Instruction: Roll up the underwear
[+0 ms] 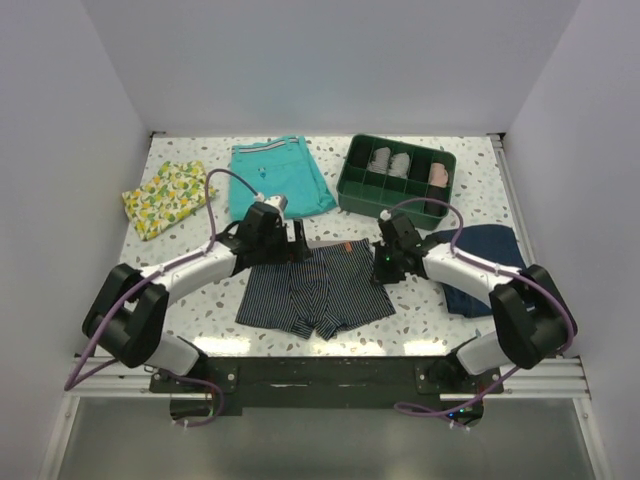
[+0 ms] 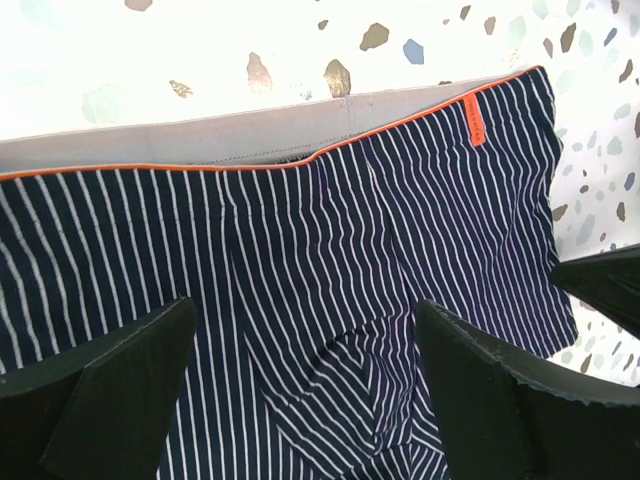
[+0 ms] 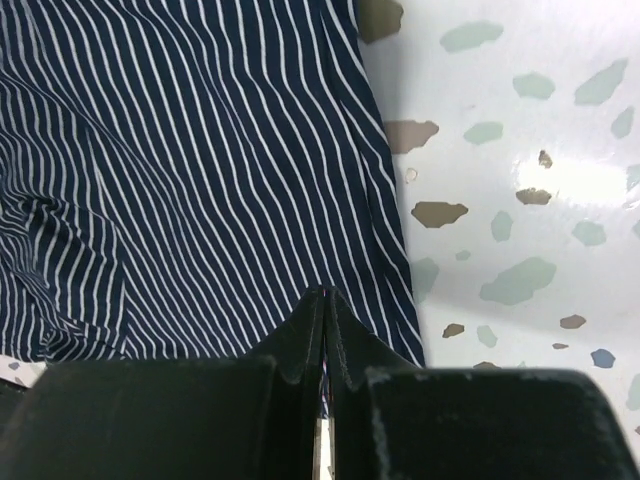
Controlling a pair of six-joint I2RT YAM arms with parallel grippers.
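Note:
The navy striped underwear (image 1: pixel 320 290) lies spread on the speckled table, with an orange-edged waistband (image 2: pixel 300 160) at the back and folds in the middle. My left gripper (image 1: pixel 294 240) hangs open over the waistband; in the left wrist view its dark fingers (image 2: pixel 100 400) frame the striped cloth. My right gripper (image 1: pixel 386 262) is over the right edge of the underwear, shut, its fingertips (image 3: pixel 322 305) together near the cloth's right side.
A green divided box (image 1: pixel 364 200) with rolled items stands at the back right. A turquoise cloth (image 1: pixel 270 175), a yellow patterned cloth (image 1: pixel 165 200) and a dark blue cloth (image 1: pixel 490 240) lie around the underwear.

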